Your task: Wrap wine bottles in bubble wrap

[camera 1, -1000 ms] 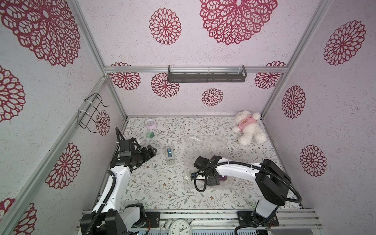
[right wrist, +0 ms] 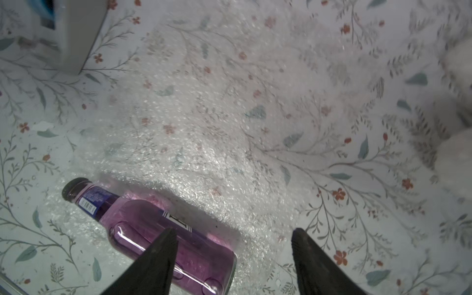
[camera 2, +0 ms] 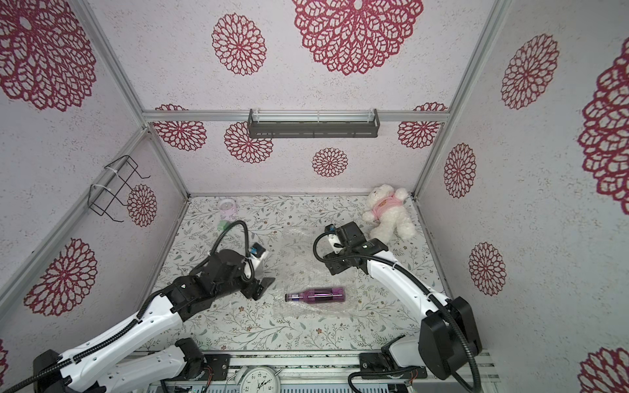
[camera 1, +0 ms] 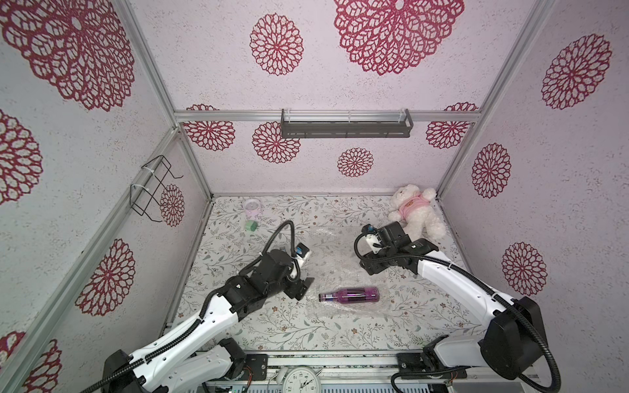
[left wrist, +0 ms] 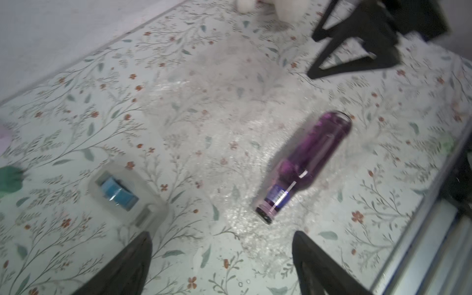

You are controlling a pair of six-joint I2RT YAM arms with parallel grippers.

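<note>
A purple wine bottle (camera 1: pixel 349 294) lies on its side across the near part of a clear bubble wrap sheet (right wrist: pixel 221 123) on the table, neck to the left. My left gripper is raised left of the bottle, its blurred fingertips spread at the bottom of the left wrist view, nothing between them. My right gripper hangs over the wrap behind the bottle, fingers apart and empty; the bottle shows below-left of it in the right wrist view.
A grey tape dispenser (left wrist: pixel 127 196) lies left of the wrap. A white teddy bear (camera 1: pixel 419 213) sits at the back right; a pink ring (camera 1: pixel 252 206) and a green block (camera 1: pixel 251 225) lie at the back left. The back wall carries a shelf (camera 1: pixel 346 129).
My right gripper has lifted away from the bottle toward the back right, leaving it uncovered. My left arm has swung rightward from the table's left side toward the bottle.
</note>
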